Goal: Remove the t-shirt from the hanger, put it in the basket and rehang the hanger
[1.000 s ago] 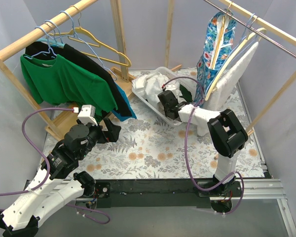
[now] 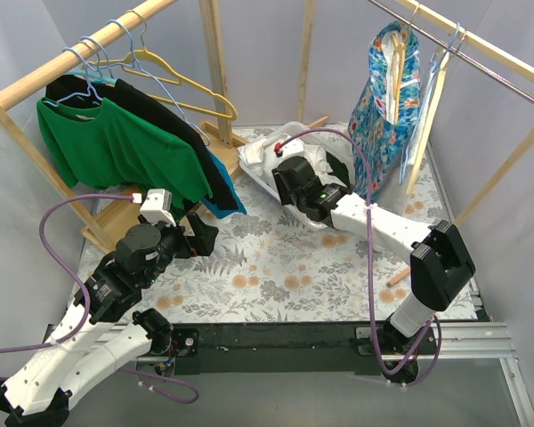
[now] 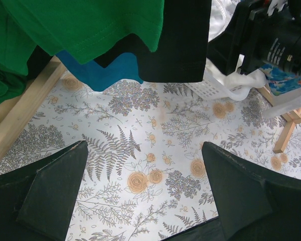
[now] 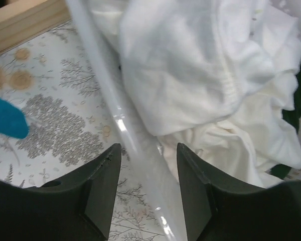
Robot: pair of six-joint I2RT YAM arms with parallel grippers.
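My right gripper [image 2: 285, 191] is over the white basket [image 2: 254, 175]; in the right wrist view its part-open fingertips [image 4: 147, 154] sit above crumpled white cloth [image 4: 180, 65] and the basket's rim. My left gripper [image 2: 196, 236] stands open and empty below the hanging green t-shirt [image 2: 116, 142], black garments [image 3: 175, 60] and blue garment [image 3: 105, 70]. On the right rail a blue patterned garment [image 2: 369, 124] and white fabric hang on hangers.
The wooden left rail [image 2: 49, 68] carries several hangers, some bare. The patterned floor [image 2: 258, 267] between the arms is clear. The right rack's post [image 2: 498, 178] stands at the right.
My right arm has shifted up and left toward the viewer side of the basket, its gripper moving slightly left. Hanging items on the right rail swung and settled. The left arm is still.
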